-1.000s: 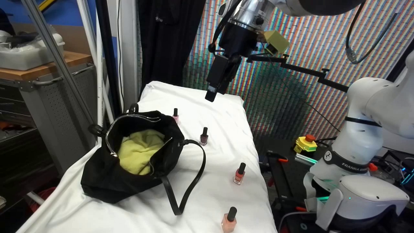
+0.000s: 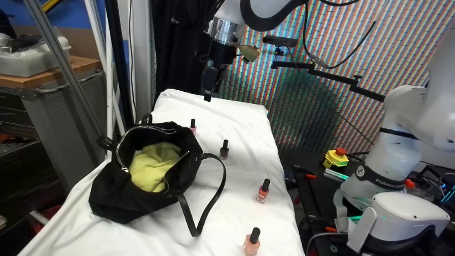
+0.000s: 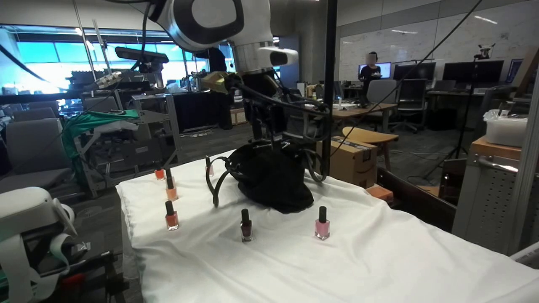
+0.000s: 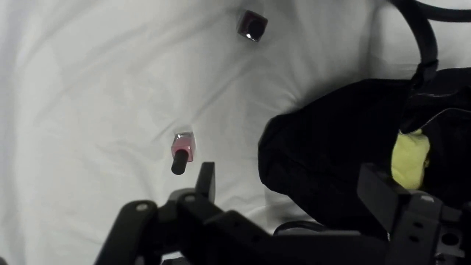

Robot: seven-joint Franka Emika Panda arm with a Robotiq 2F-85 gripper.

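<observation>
My gripper stands open above the white-covered table, nothing between its fingers. Below it and to one side in the wrist view, a pink nail polish bottle [image 4: 183, 147] with a black cap stands upright on the cloth. A dark nail polish bottle [image 4: 252, 26] is farther up in that view. The black bag [image 2: 128, 204] gapes open with yellow-green fabric [image 2: 154, 167] inside it. In exterior view 1, a red polish bottle [image 2: 263, 192] and a peach one [image 2: 251, 244] stand toward the near right side.
Exterior view 2 shows more bottles, including an orange-red one [image 3: 159, 174], near the table's far left edge. The bag's strap [image 2: 204, 217] loops over the white cloth [image 2: 239, 192]. An emergency stop [image 2: 336, 158] sits off the table's right side.
Over the last second the arm has swung left and away toward the far end of the table in exterior view 1. Bag and bottles have stayed in place.
</observation>
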